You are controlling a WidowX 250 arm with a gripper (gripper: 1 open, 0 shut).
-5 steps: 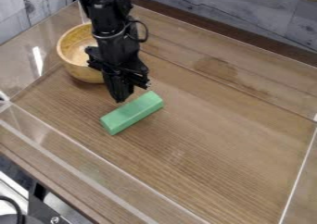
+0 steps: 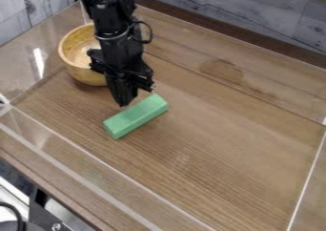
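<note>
A black robot arm reaches down from the top left. Its gripper (image 2: pixel 128 92) is low over the wooden table, shut, with nothing visible between its fingers. Just below and right of it lies a green rectangular block (image 2: pixel 135 117), set diagonally. Behind the arm sits a yellowish round bowl (image 2: pixel 78 53), partly hidden by the arm.
The wooden table (image 2: pixel 230 139) is clear to the right and in front. Grey wall panels stand at the top left, and a wooden ledge runs along the top right. Dark cables hang at the lower left edge.
</note>
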